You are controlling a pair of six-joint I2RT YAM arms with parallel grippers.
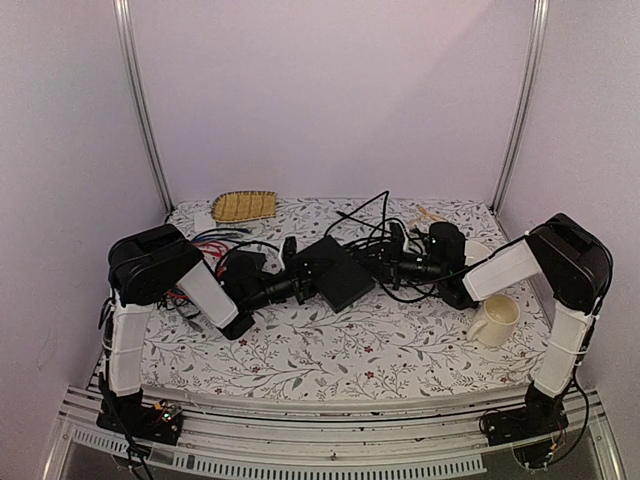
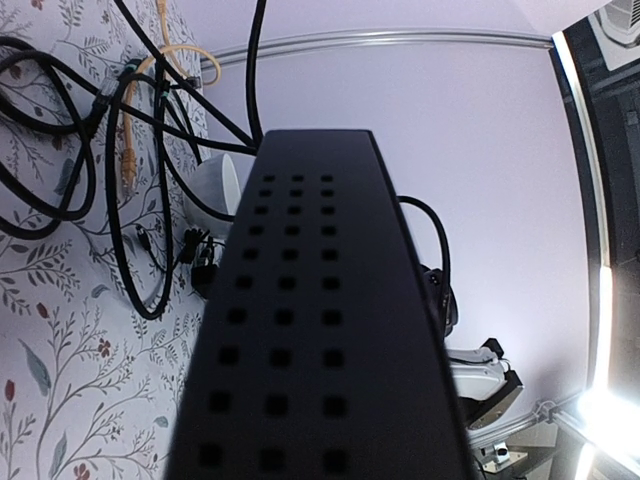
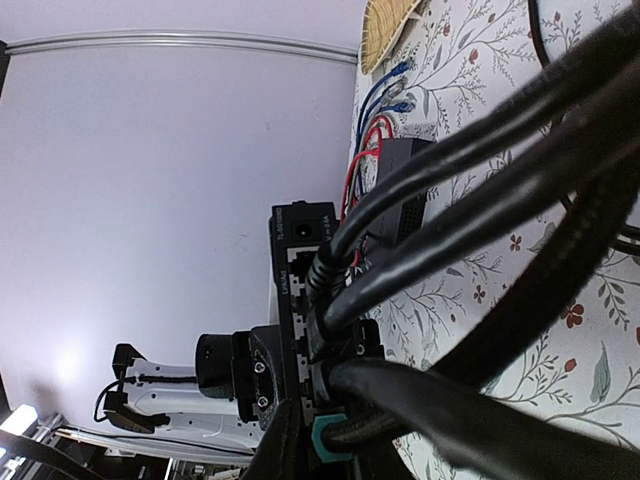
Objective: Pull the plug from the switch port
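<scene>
A black network switch point(image 1: 340, 275) is held raised at the middle by my left gripper point(image 1: 305, 275), shut on it; its perforated casing point(image 2: 300, 300) fills the left wrist view. In the right wrist view its port face point(image 3: 300, 230) carries several thick black cables with plugs in the ports. My right gripper point(image 1: 390, 260) is at that face, shut on a plug with a teal part point(image 3: 328, 440) at the bottom of the right wrist view. Whether that plug is still seated in its port is hard to tell.
A second dark box point(image 3: 400, 160) with red and blue cables lies at left. A woven basket point(image 1: 244, 206) stands at the back. A cream mug point(image 1: 494, 323) stands front right; loose black and yellow cables lie behind. The front middle of the table is clear.
</scene>
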